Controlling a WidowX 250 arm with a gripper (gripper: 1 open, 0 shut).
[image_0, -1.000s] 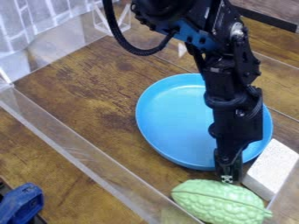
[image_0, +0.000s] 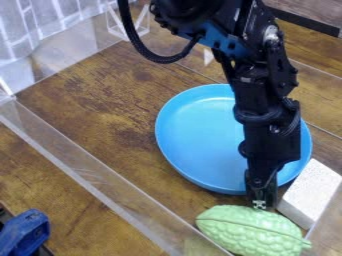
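Observation:
A black arm reaches down from the top over a round blue plate (image_0: 195, 135). Its gripper (image_0: 263, 190) is low at the plate's front right, just above a pale green ridged object (image_0: 251, 229) and beside a white block (image_0: 310, 193). The fingertips are dark and small, so whether anything is between them cannot be told.
Bare wooden table (image_0: 94, 95) lies left of the plate. Clear plastic edges run along the left and bottom, a white cloth (image_0: 47, 35) is at the top left, and a blue object (image_0: 22, 232) is at the bottom left.

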